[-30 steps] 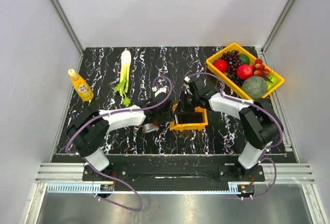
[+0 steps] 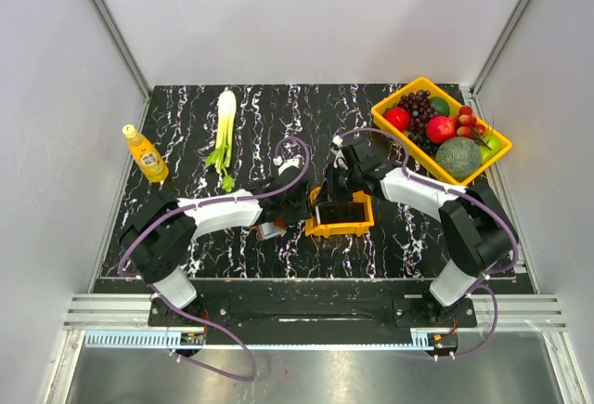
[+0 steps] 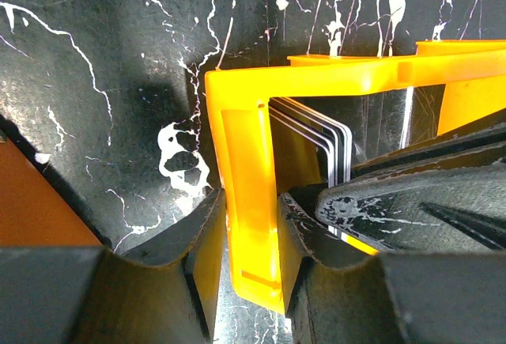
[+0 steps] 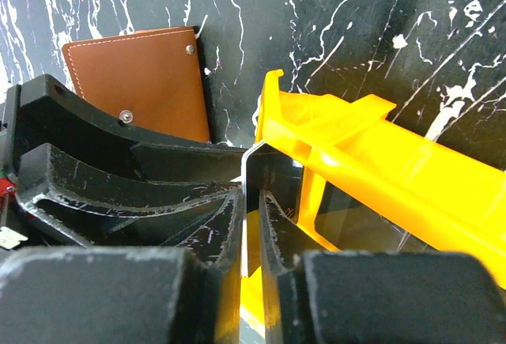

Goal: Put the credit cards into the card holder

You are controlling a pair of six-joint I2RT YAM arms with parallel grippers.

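Note:
The brown leather card holder (image 4: 142, 83) lies flat on the marble top, left of a small yellow basket (image 2: 340, 230). In the left wrist view, several thin, white-edged cards (image 3: 341, 146) stand on edge inside that basket. My left gripper is shut on the basket's near side wall. Reaching into the basket, my right gripper has its fingers slightly apart around a card's white edge (image 4: 245, 174), which lies against one finger; a narrow dark gap shows beside the other. The lower parts of the cards are hidden.
A larger yellow basket of fruit (image 2: 385, 111) stands at the back right. Celery (image 2: 224, 135) and a yellow bottle (image 2: 147, 155) are at the left. Both arms crowd close together over the small basket; the table's back middle is clear.
My right arm has shifted slightly to the right and forward over the small basket. The left arm and the basket look still.

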